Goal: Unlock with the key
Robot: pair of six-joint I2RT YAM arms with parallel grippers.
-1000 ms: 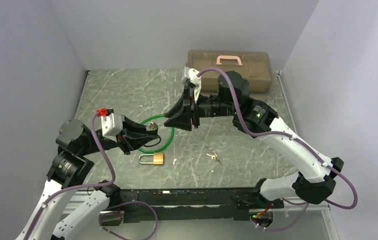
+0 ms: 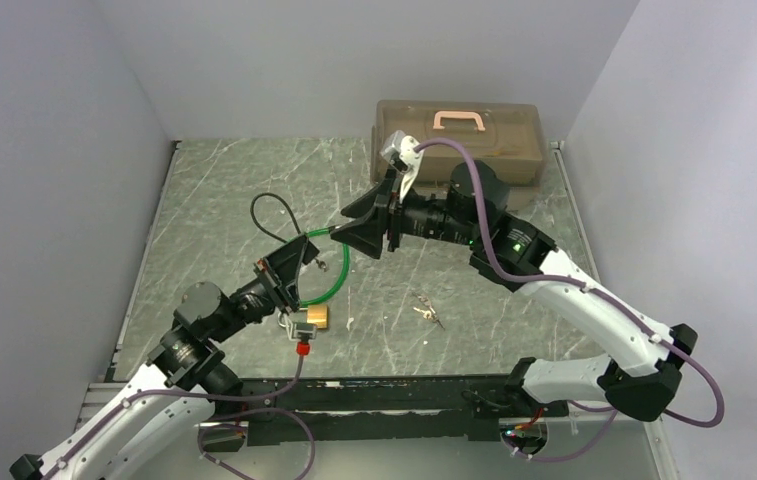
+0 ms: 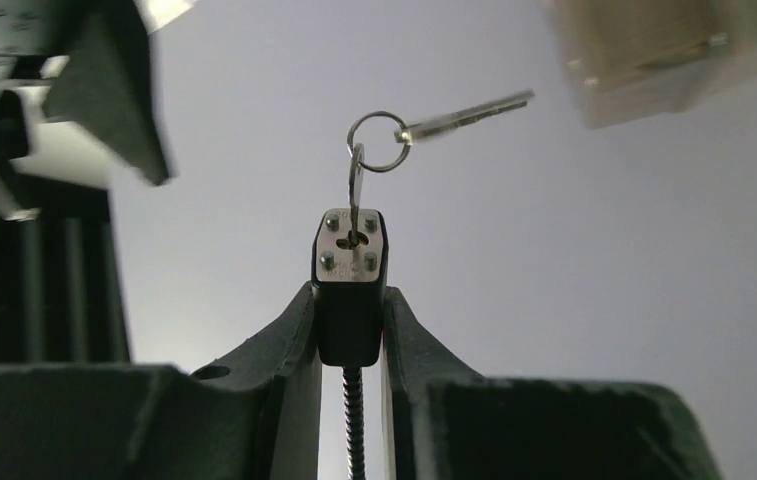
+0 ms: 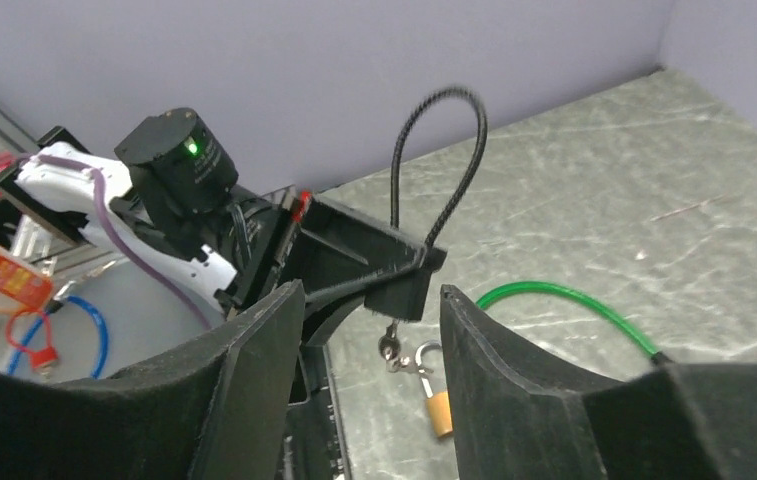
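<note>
My left gripper point(image 2: 306, 258) grips a black cable lock; in the left wrist view its lock body point(image 3: 349, 300) is upright between the fingers, with a key point(image 3: 355, 180) in the keyhole and a second key point(image 3: 462, 115) on the ring. The cable loops above that gripper in the right wrist view. My right gripper point(image 2: 354, 222) is open just right of and above it, nothing visible between its fingertips. A brass padlock point(image 2: 317, 316) lies on the table below.
A green cable loop point(image 2: 342, 275) and loose keys point(image 2: 429, 311) lie on the marble table point(image 2: 204, 200). A brown toolbox point(image 2: 499, 145) stands at the back right. Walls border the table.
My left gripper has rotated and moved right, the cable loop now standing out behind it and the keys hanging out. My right gripper has shifted slightly.
</note>
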